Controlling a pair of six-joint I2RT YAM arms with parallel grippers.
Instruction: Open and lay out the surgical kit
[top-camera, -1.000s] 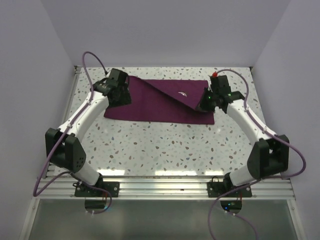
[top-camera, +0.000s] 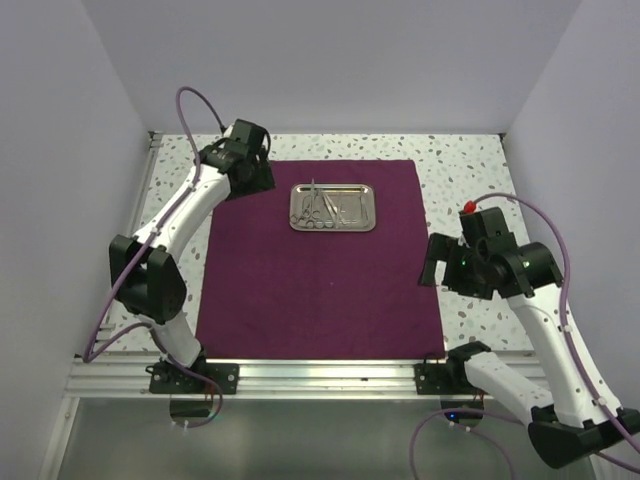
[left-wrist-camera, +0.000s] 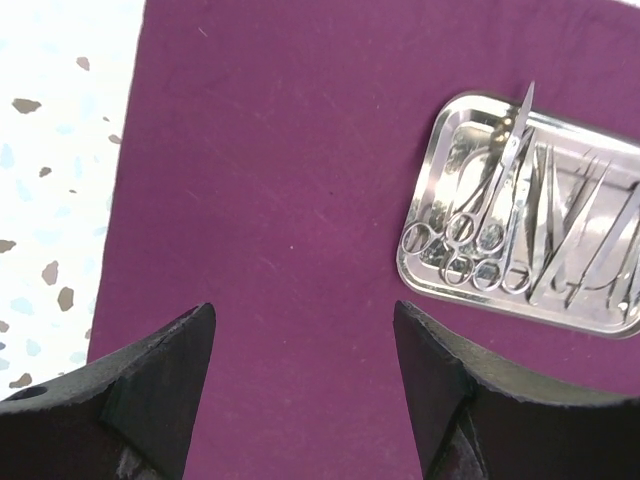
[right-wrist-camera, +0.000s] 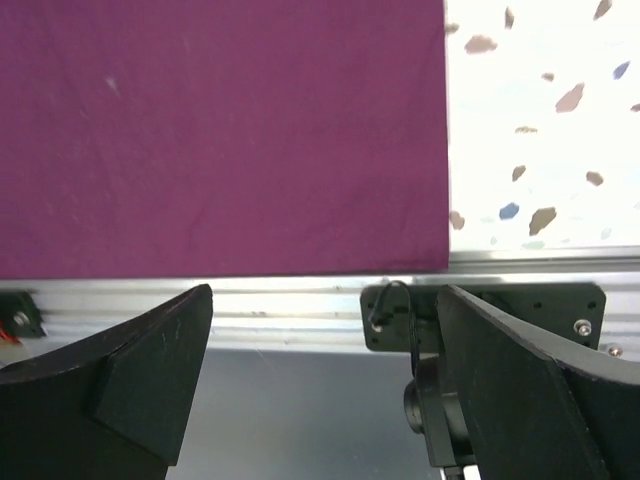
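Observation:
A purple cloth (top-camera: 320, 290) lies flat and spread over the terrazzo table. On its far half sits a shiny metal tray (top-camera: 347, 223). Scissors (left-wrist-camera: 505, 170), tweezers (left-wrist-camera: 556, 235) and other slim instruments lie inside it. One scissor tip reaches over the tray's far rim. My left gripper is open and empty, over the cloth to the left of the tray. Wide apart and empty as well, my right gripper is above the cloth's right edge, well clear of the tray.
Bare terrazzo table (top-camera: 465, 180) borders the cloth left and right. A metal rail (top-camera: 330, 370) runs along the front edge, with the arm mounts on it. The near half of the cloth is free of objects.
About a second ago the cloth was folded, its flap pinched in my right gripper. Now it is spread, the tray exposed. The right gripper opened and came nearer the front.

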